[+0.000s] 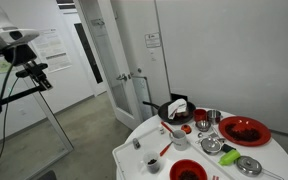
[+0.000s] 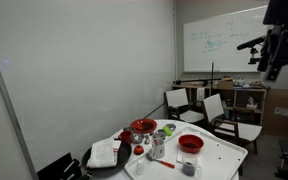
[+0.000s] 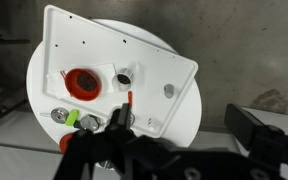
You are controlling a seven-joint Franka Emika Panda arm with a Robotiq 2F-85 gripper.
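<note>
High above the floor at the left of exterior view 1 hangs my gripper [image 1: 42, 77], well away from the table. In the wrist view the gripper is open, its dark fingers wide apart with nothing between them. Below it is a white tray [image 3: 59, 39] on a round white table. A red bowl [image 3: 82, 80] with dark contents sits in the tray. Beside it stands a clear cup [image 3: 122, 78] with something dark inside. A small grey item [image 3: 168, 90] lies apart, and a red-handled utensil [image 3: 130, 98] lies near the cup.
A dark pan [image 2: 97, 160] holds a white cloth [image 2: 104, 152]. A red plate [image 1: 244, 130], a lidded pot [image 1: 249, 166], a green item [image 1: 229, 157] and several metal vessels crowd the table's far side. Chairs [image 2: 184, 103] stand behind it.
</note>
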